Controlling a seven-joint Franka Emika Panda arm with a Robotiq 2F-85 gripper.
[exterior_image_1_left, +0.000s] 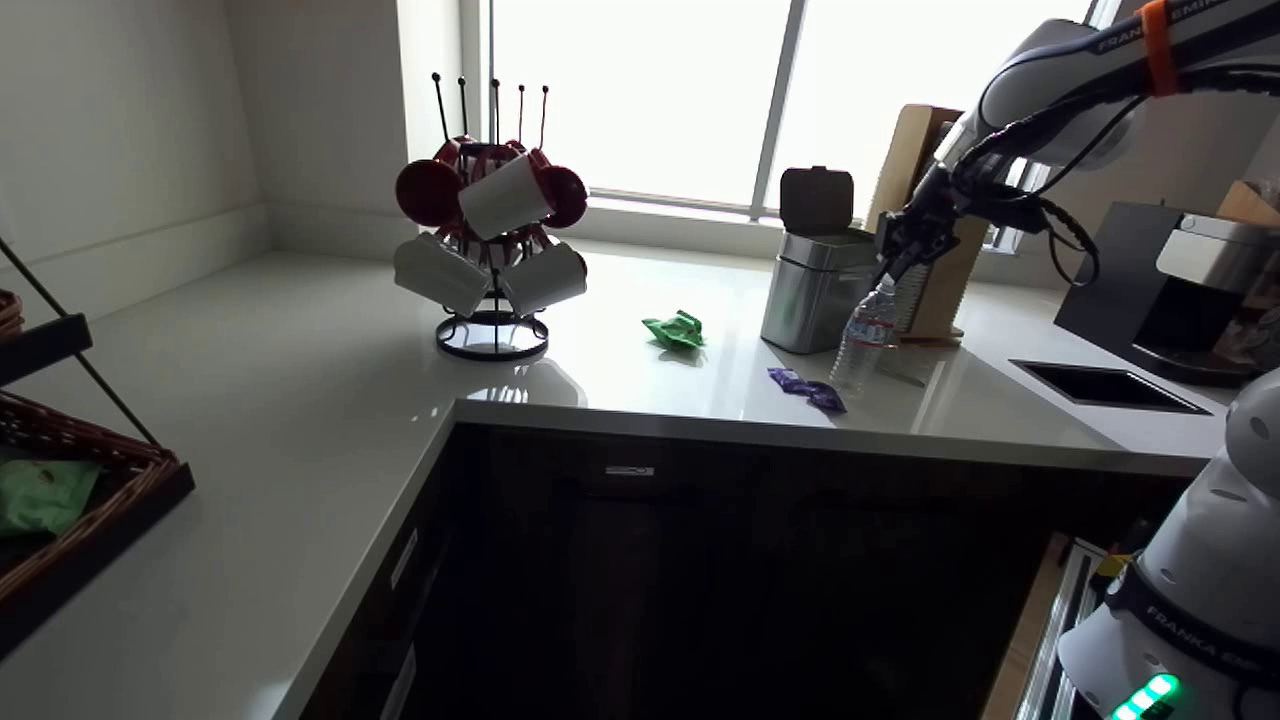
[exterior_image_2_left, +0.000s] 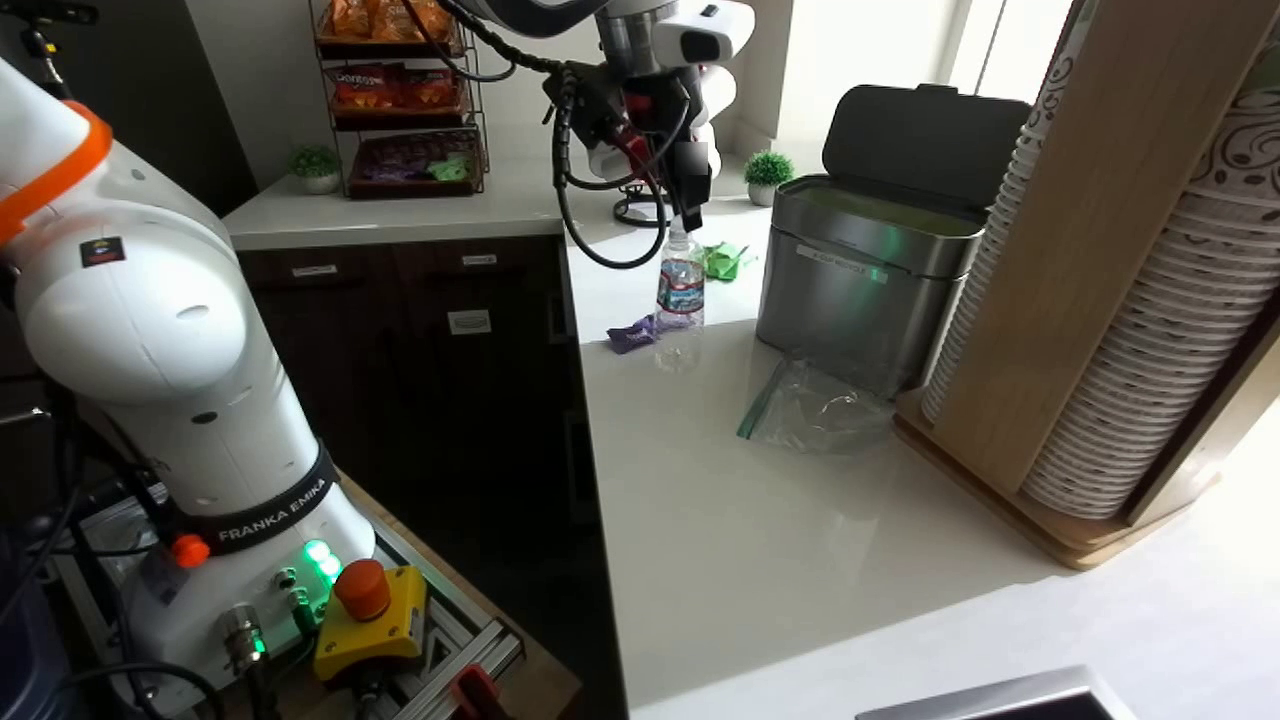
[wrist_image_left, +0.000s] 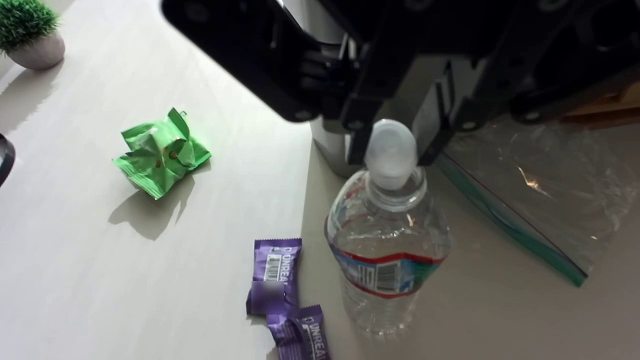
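A clear plastic water bottle (wrist_image_left: 387, 258) with a red and blue label stands at the counter, its neck upward. My gripper comes down from above and is shut on the bottle's whitish cap (wrist_image_left: 391, 150), one finger on either side. In exterior view 2 the bottle (exterior_image_2_left: 680, 294) looks upright below the gripper (exterior_image_2_left: 681, 226). Exterior view 1 has the bottle (exterior_image_1_left: 864, 336) leaning a little to the right. Whether its base rests on the counter or hangs just above it, I cannot tell.
Purple wrappers (wrist_image_left: 276, 276) lie beside the bottle, a green packet (wrist_image_left: 162, 153) farther off. Behind stands a metal bin (exterior_image_2_left: 840, 288) with its lid raised. A clear zip bag (exterior_image_2_left: 828, 408) and a cup rack (exterior_image_2_left: 1080, 300) are close by. The mug stand (exterior_image_1_left: 492, 264) is farther away.
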